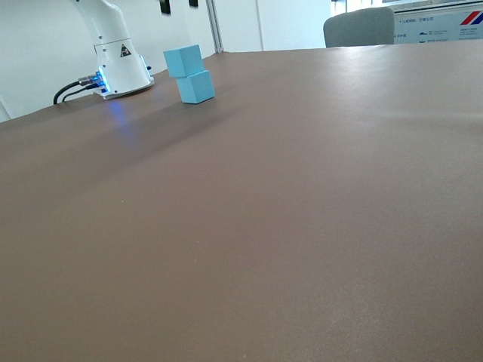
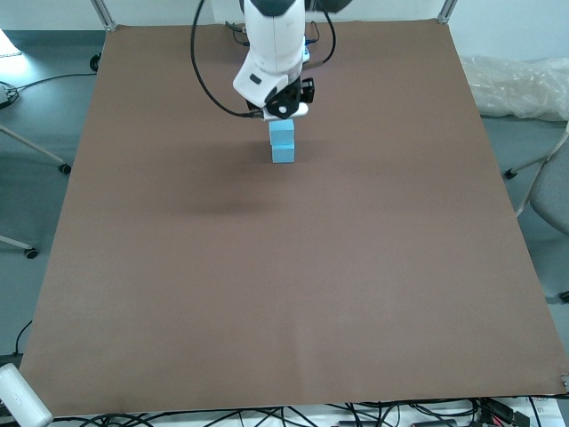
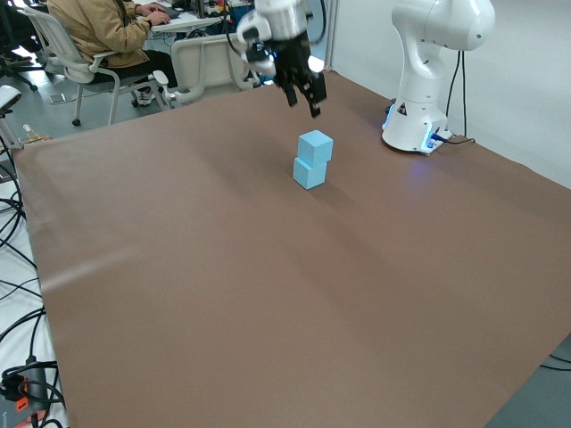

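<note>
Two light blue cubes stand stacked on the brown table. The upper cube [image 1: 183,60] rests on the lower cube [image 1: 195,87], a little offset from it; both also show in the right view [image 3: 312,160] and, partly below the arm, in the left view [image 2: 282,140]. The gripper [image 3: 302,94] hangs above the stack, apart from it, its dark fingers pointing down. In the top view its two fingertips [image 1: 164,7] show at the upper edge with a gap between them and nothing held, so it stands open.
The white robot base [image 3: 415,125] with cables stands at the table's far edge behind the stack. The rest of the brown tabletop [image 2: 293,285] is bare. Chairs and a seated person are beyond the table's edge.
</note>
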